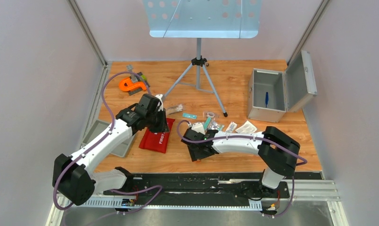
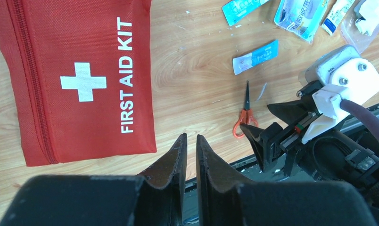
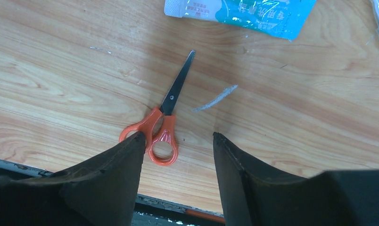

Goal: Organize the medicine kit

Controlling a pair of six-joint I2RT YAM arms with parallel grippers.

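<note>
A red first aid kit pouch (image 2: 84,122) lies flat with its zip along the left side in the left wrist view. Over it hangs my left gripper, its fingers a narrow gap apart and empty. Small orange-handled scissors (image 3: 166,127) rest on the wood, blades together and pointing away. My right gripper is open above them; the handles lie between its fingers, nearer the left one, which covers part of a loop. Beyond the scissors' tip is a blue-and-white packet (image 3: 244,13). In the top view the right gripper hides most of the scissors.
An open metal box (image 1: 267,89) with a blue item inside stands at right. A stand's tripod legs (image 1: 216,89) take up the back middle. A grey tray (image 1: 124,148) and an orange tool (image 1: 130,84) are at left. Several packets lie near the centre.
</note>
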